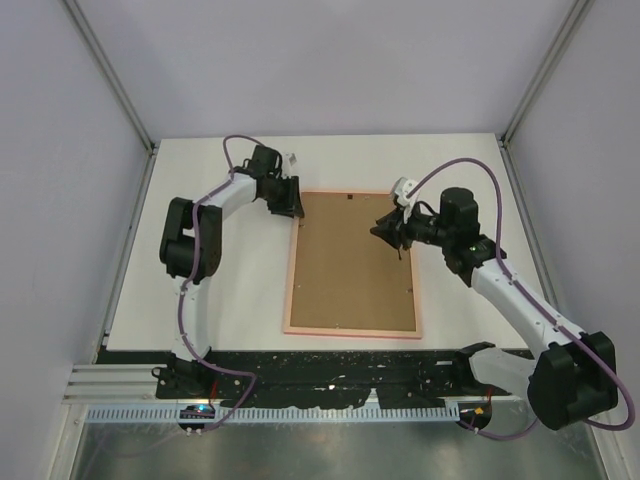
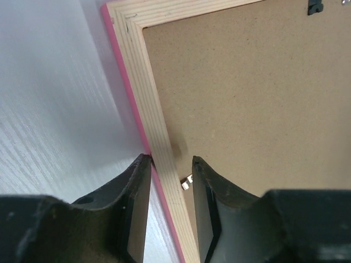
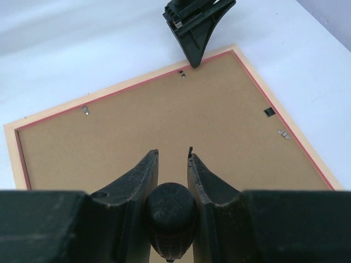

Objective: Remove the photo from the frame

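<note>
The frame (image 1: 290,290) lies back up on the white table, with pale wood sides, a pinkish edge and a brown backing board (image 1: 350,270). At its upper left side in the top view is my left gripper. Its fingers stand apart over the wooden side (image 2: 148,104), one finger outside the frame and the other over the board. My right gripper hovers above the board's right half, shut on a black round-ended object (image 3: 171,211). Small metal fasteners show along the board's edge, one fastener (image 2: 187,182) close by the left gripper's inner finger. The photo is hidden.
A black hanging tab (image 1: 349,196) sits by the frame's far edge. Bare white table (image 1: 255,290) surrounds the frame on its left, right and far sides. The black arm bases (image 1: 330,370) lie near its front edge.
</note>
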